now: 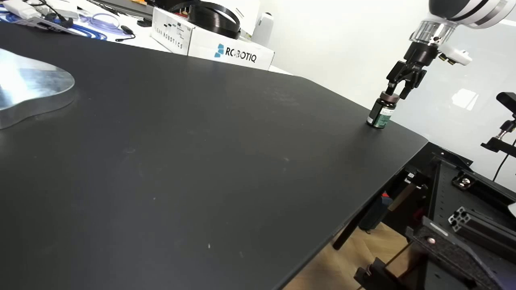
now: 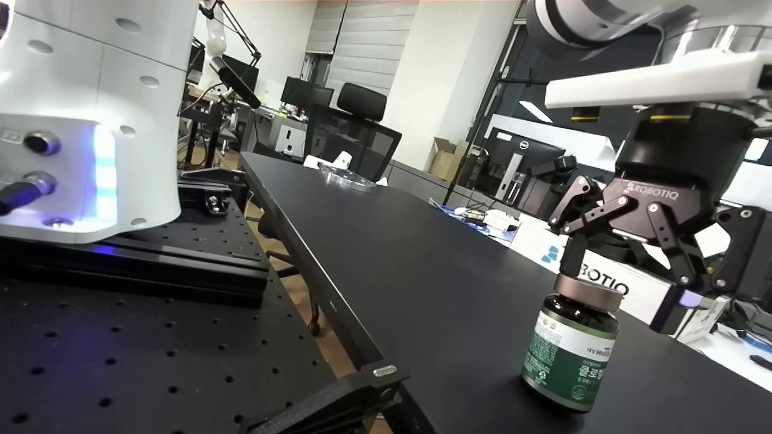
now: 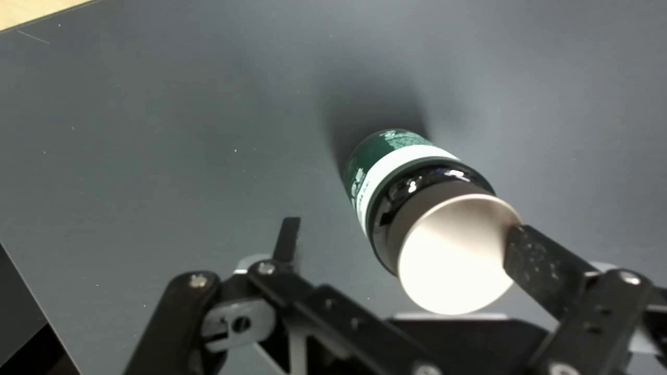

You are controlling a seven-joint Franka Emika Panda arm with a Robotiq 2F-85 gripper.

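Near the table's far right corner in exterior view 1, a dark bottle (image 1: pixel 381 113) with a brown cap rests on the black table (image 1: pixel 217 145). Exterior view 2 shows its green and white label (image 2: pixel 572 354) and the brownish metallic cap (image 2: pixel 590 292). My gripper (image 2: pixel 619 290) is open above it, fingers spread wide. In the wrist view the cap (image 3: pixel 459 256) lies against or very close to the right finger (image 3: pixel 538 265). The left finger (image 3: pixel 287 240) stands well clear of the bottle, with bare table showing between.
A white Robotiq box (image 1: pixel 232 50) and cables (image 1: pixel 96 29) lie beyond the table's back edge. At the table's other end sits a shiny metallic plate-like object (image 1: pixel 36 87). Most of the tabletop is bare. The table edge (image 2: pixel 311 253) runs close to the bottle.
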